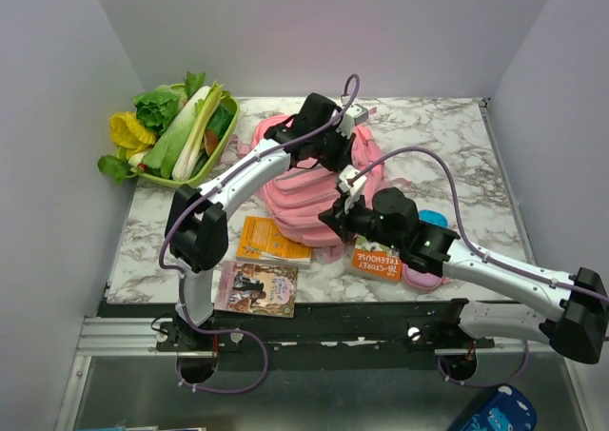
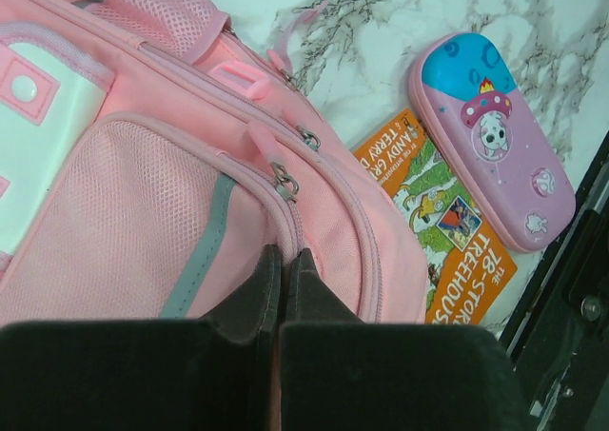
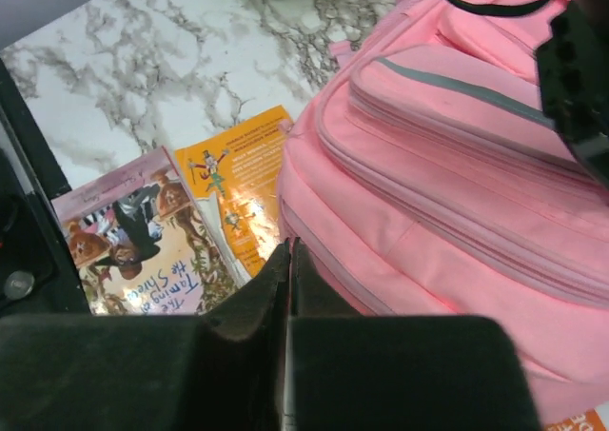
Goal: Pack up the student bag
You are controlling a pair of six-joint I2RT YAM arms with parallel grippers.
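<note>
A pink school bag (image 1: pixel 303 199) lies in the middle of the marble table. My left gripper is shut on the piped seam of the bag beside a zipper pull (image 2: pixel 285 179). Over the bag's right side hangs my right gripper (image 1: pixel 338 231); its fingertips are close together in the right wrist view, and how far apart is hard to tell. The orange Treehouse book (image 2: pixel 447 212) lies beside a pink and blue pencil case (image 2: pixel 495 141). At the bag's other side are a yellow book (image 3: pixel 238 188), partly covered by the bag, and a picture book (image 3: pixel 143 241).
A green basket (image 1: pixel 217 160) of vegetables stands at the back left, close to the bag. Bare table (image 1: pixel 447 127) shows at the back right. The table's front edge runs just before the books.
</note>
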